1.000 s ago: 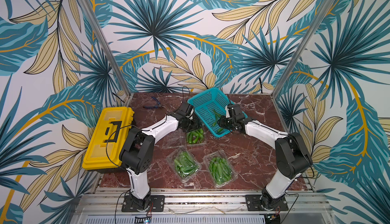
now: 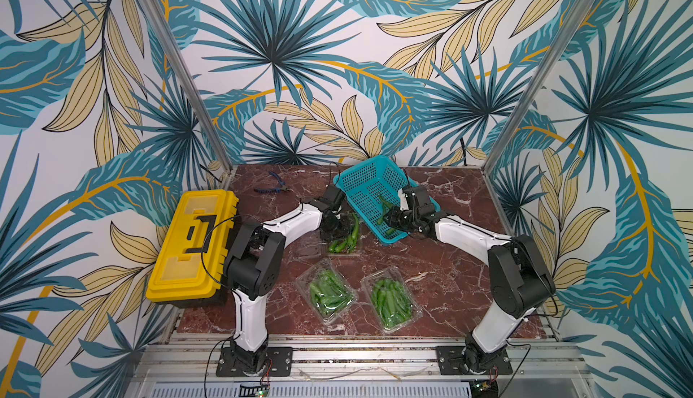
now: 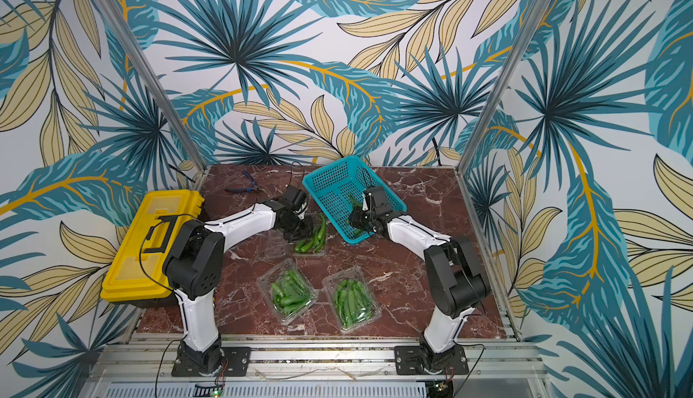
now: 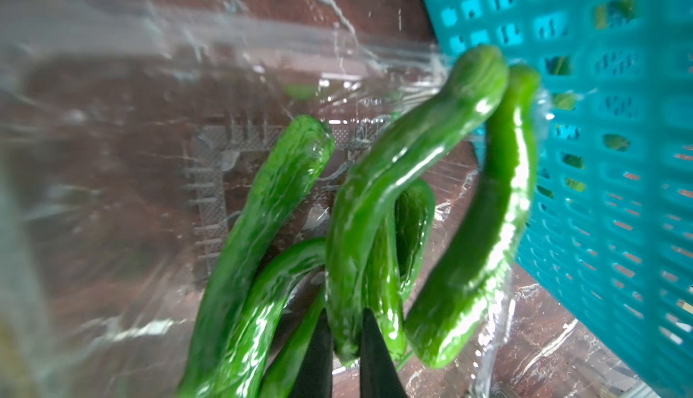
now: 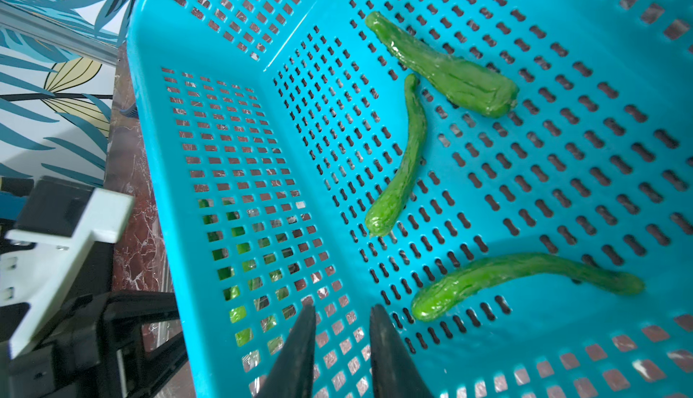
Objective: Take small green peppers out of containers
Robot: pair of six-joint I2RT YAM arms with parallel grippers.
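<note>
In the left wrist view, a curved green pepper (image 4: 404, 156) has its lower end between the fingertips of my left gripper, which is shut on it. Under and beside it, more peppers (image 4: 249, 235) lie in an uncovered clear plastic container (image 4: 205, 138). From above, this container is partly hidden by my left gripper. A turquoise basket (image 5: 155, 152) stands directly to its right, with 3 peppers (image 5: 400, 167) visible on its floor in the right wrist view. Over the basket, my right gripper is open, its fingers a small way apart and nothing between them.
Two more clear containers full of peppers, a left one (image 2: 328, 293) and a right one (image 2: 392, 300), stand nearer the front. A yellow toolbox (image 2: 184, 246) is at the left edge, and pliers (image 2: 272, 183) lie at the back left. The table's right side is clear.
My left gripper has turned above the open container. The right gripper has shifted slightly.
</note>
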